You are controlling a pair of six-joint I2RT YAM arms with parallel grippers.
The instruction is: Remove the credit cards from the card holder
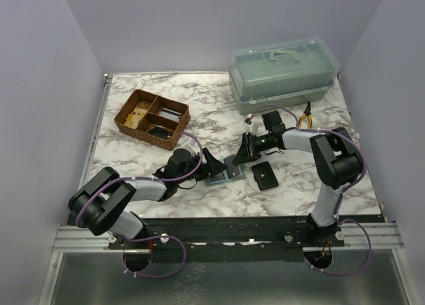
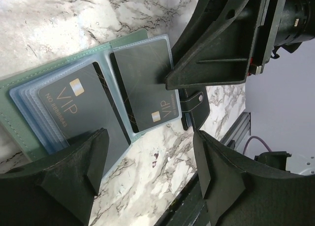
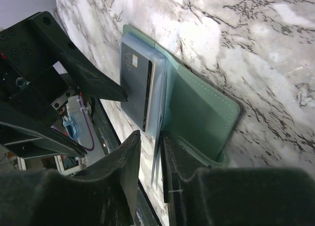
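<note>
The open card holder (image 1: 232,174) lies on the marble table with clear sleeves holding dark VIP cards (image 2: 147,83). My left gripper (image 1: 214,165) is over its left part; in the left wrist view its fingers frame the lower edge, and whether anything is between them is unclear. My right gripper (image 1: 247,152) is at the holder's right part; in the right wrist view its near fingers meet the edge of a clear sleeve (image 3: 160,83), fingers slightly apart.
A black case (image 1: 264,177) lies right of the holder. A wicker basket (image 1: 151,132) is back left, a lidded plastic box (image 1: 282,72) back right, yellow-handled pliers (image 1: 305,119) at the right.
</note>
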